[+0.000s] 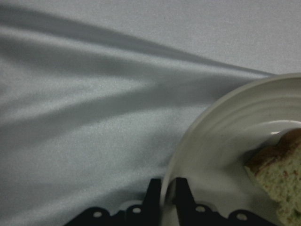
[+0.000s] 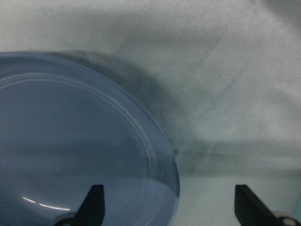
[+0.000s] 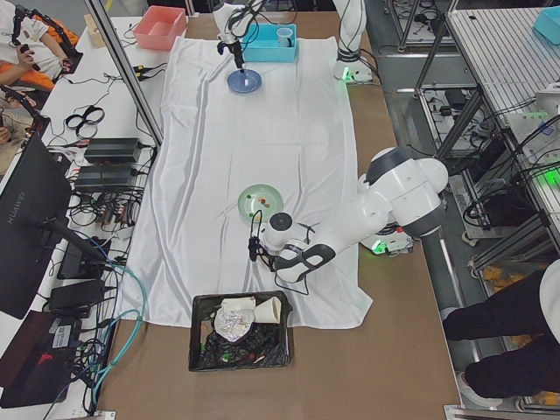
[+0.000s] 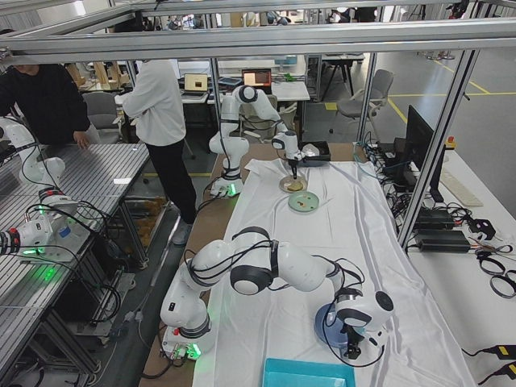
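My left gripper is at the rim of a pale plate (image 1: 221,113) holding a piece of bread (image 1: 275,174); its dark fingers sit close either side of the rim. In the camera right view that plate (image 4: 285,184) lies beside a green plate (image 4: 303,206) with small food bits. At the other end of the cloth, my right gripper stands open over the right rim of an empty blue plate (image 2: 80,127), one finger over the plate and the other over cloth.
A turquoise bin (image 3: 267,52) is beyond the blue plate. A black lined bin (image 3: 223,350) with waste stands at the opposite end. The middle of the white cloth (image 3: 236,140) is clear.
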